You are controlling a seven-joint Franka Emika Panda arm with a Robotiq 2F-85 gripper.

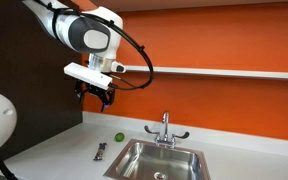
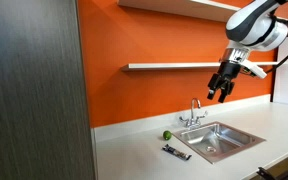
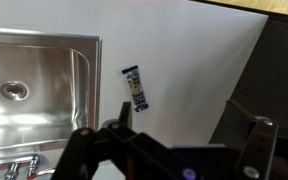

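Above the counter, well clear of it, my gripper hangs pointing down, open with nothing between its fingers; exterior view 2 also shows the gripper high up, near the sink. A small wrapped bar, dark blue and brown, lies flat on the white counter beside the sink. The same bar is left of the basin in exterior view 1. Behind it rests a round green object, possibly a lime, on the counter. No green object is visible in the wrist view, where the gripper covers much of the lower part.
A steel sink is set into the counter, with a tall faucet behind it. Along the orange wall runs a white shelf. Around the bar, the counter has clear room.
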